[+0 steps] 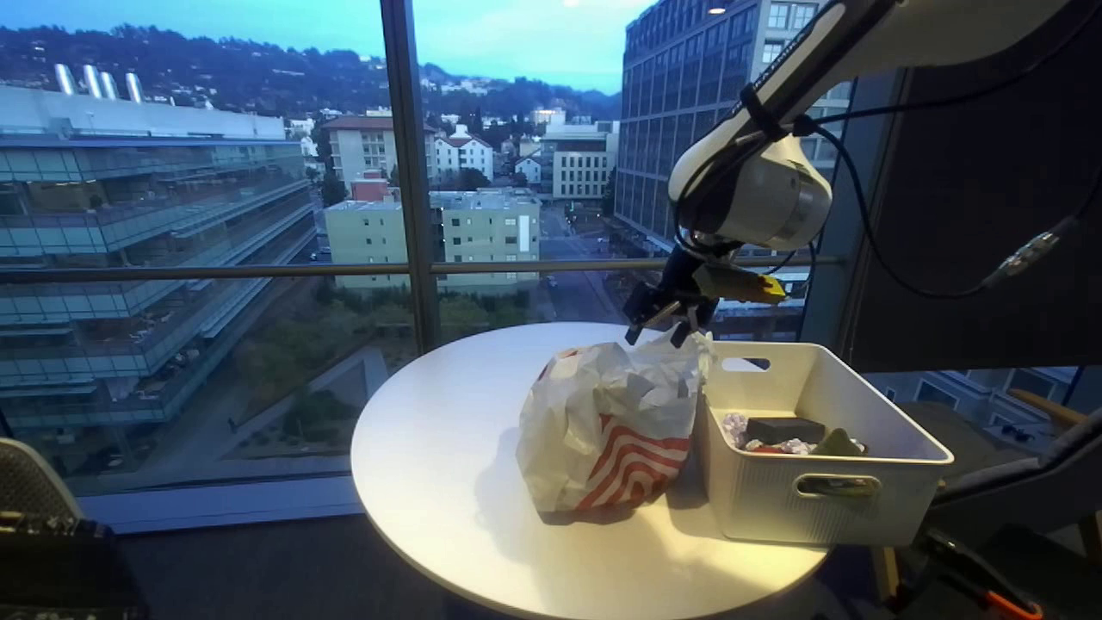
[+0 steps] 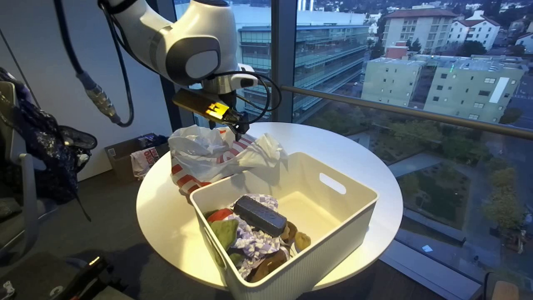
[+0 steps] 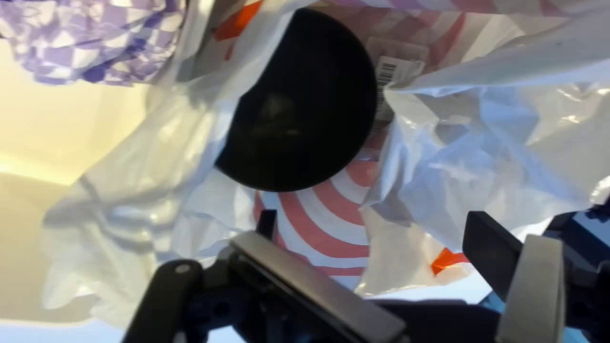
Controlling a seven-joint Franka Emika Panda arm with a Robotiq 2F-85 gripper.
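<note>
A white plastic bag with red stripes stands on the round table, right against the white bin. Above the bag's mouth hangs my gripper, its fingers apart and nothing held between them. Looking down in the wrist view, I see a round black object inside the open bag, with a tag bearing a barcode beside it. Both fingers show at the bottom of that view, widely spaced. The bag's crumpled plastic spreads around the black object.
Inside the bin lie a dark block, a purple-and-white checkered cloth, a green item and other soft things. One end of the bin's floor is bare. The table is clear left of the bag.
</note>
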